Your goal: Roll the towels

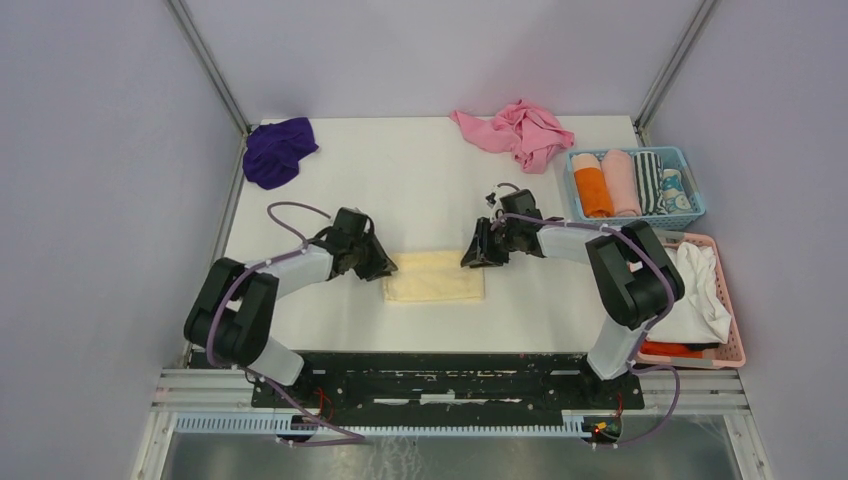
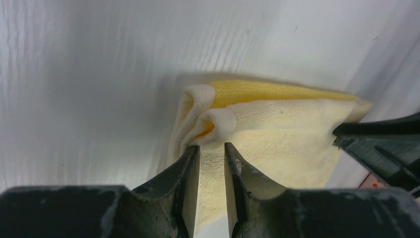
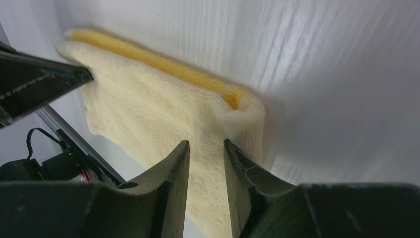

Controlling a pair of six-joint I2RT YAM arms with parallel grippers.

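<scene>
A pale yellow towel (image 1: pixel 432 284), folded into a flat rectangle, lies at the front middle of the table. In the left wrist view, the towel's far edge (image 2: pixel 277 111) is turned over, showing a deeper yellow layer. My left gripper is at its far left corner, fingers part way apart with cloth visible between them. At the far right corner, my right gripper stands open over the towel, its fingers apart. Whether either set of fingertips touches the cloth is hard to tell.
A purple cloth (image 1: pixel 278 152) lies at the back left, a pink cloth (image 1: pixel 520 133) at the back. On the right stand a blue basket (image 1: pixel 632 222) of rolled towels and a pink basket (image 1: pixel 737 335) with white cloth. Bare table surrounds the yellow towel.
</scene>
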